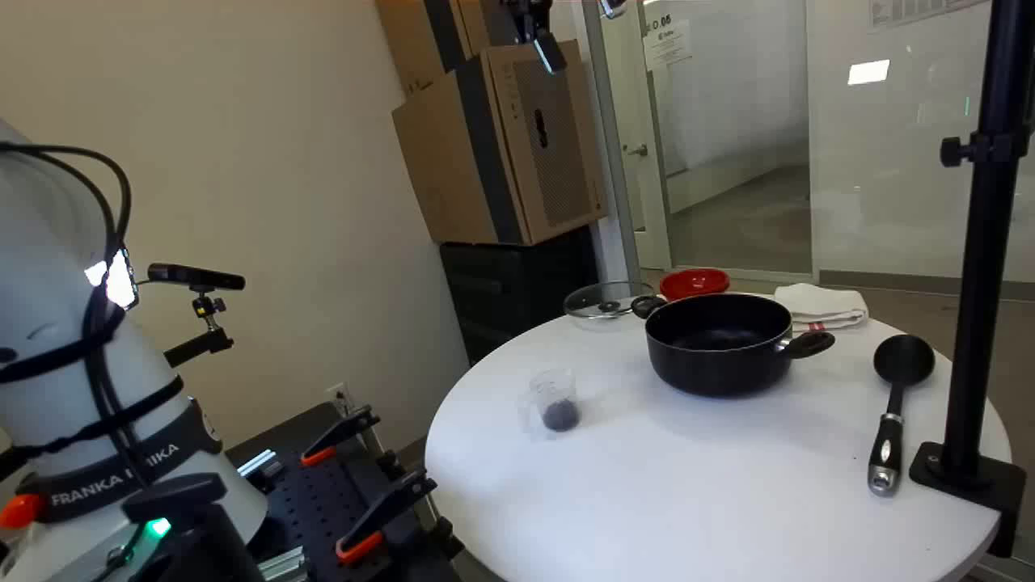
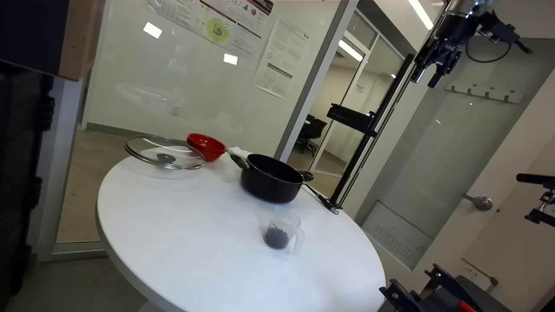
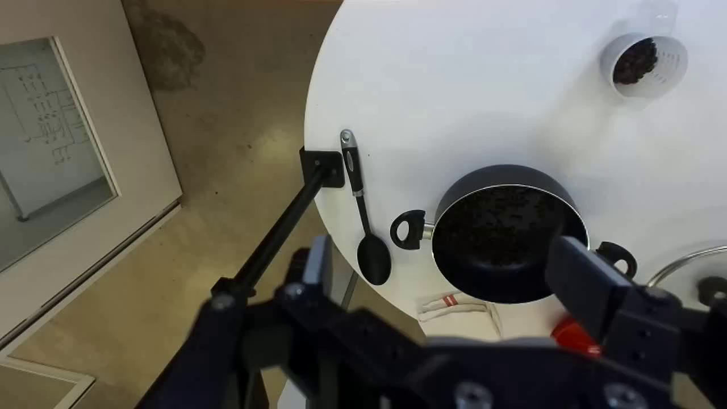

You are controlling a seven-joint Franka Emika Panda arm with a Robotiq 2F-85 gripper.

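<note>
High above the round white table point(image 2: 171, 223), my gripper point(image 2: 426, 78) hangs open with nothing between its fingers; the wrist view shows its two fingers point(image 3: 579, 286) wide apart. A black two-handled pot point(image 1: 718, 364) stands uncovered on the table, and from above some dark bits seem to lie across its bottom point(image 3: 508, 225). Nearer the table's middle, a clear measuring cup point(image 2: 281, 231) stands upright with dark beans in its lower part point(image 3: 635, 61). A black spoon point(image 3: 366, 225) with a grey-tipped handle lies flat near the table edge.
A glass lid point(image 2: 166, 153) lies beside a red bowl point(image 2: 207, 146) at the far side. Behind the pot is a folded white towel point(image 1: 820, 305). A black pole point(image 1: 975, 272) is clamped at the table edge by the spoon. Much of the near tabletop is bare.
</note>
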